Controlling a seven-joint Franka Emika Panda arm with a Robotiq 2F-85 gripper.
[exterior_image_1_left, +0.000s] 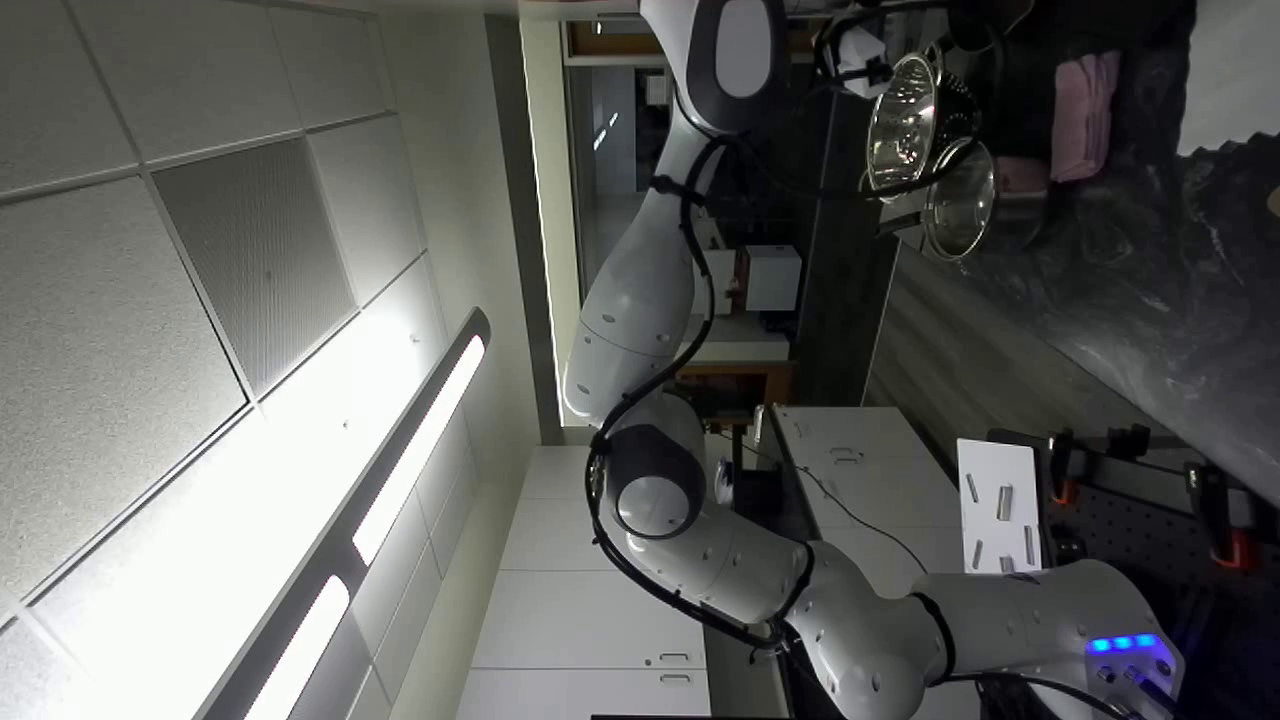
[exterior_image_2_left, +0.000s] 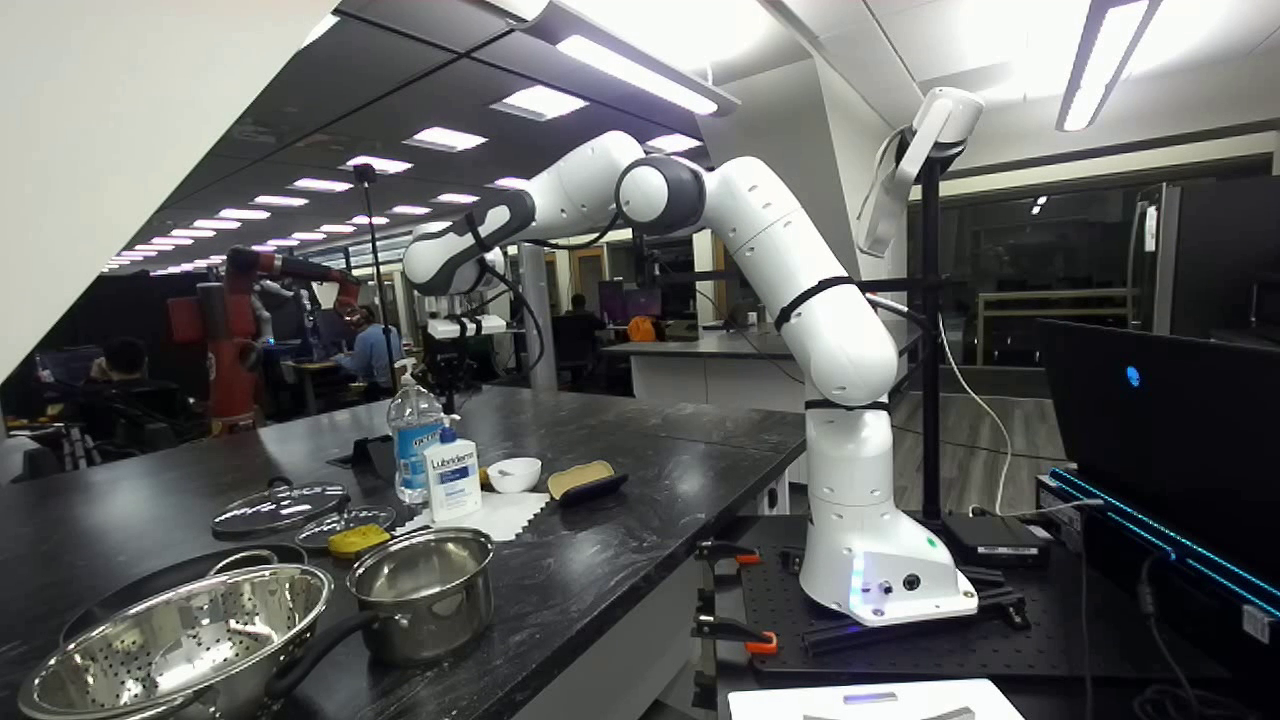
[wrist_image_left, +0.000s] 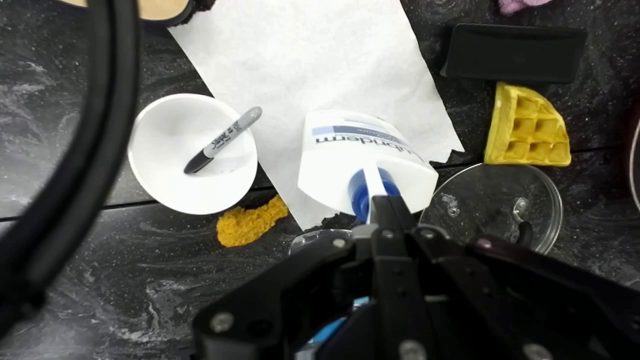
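My gripper is shut and points down over the table; nothing shows between its fingers. In the wrist view its tips overlap the pump of a white lotion bottle with a blue collar; whether they touch it I cannot tell. That bottle stands upright on white paper in exterior view 2, with the gripper above it. A clear sanitizer bottle with a blue label stands close beside it. A white bowl contains a black-and-grey marker leaning on its rim.
Around the white paper lie a yellow waffle piece, a black block, a glass lid and a crumbly yellow piece. A steel pot and a colander occupy the table's near end.
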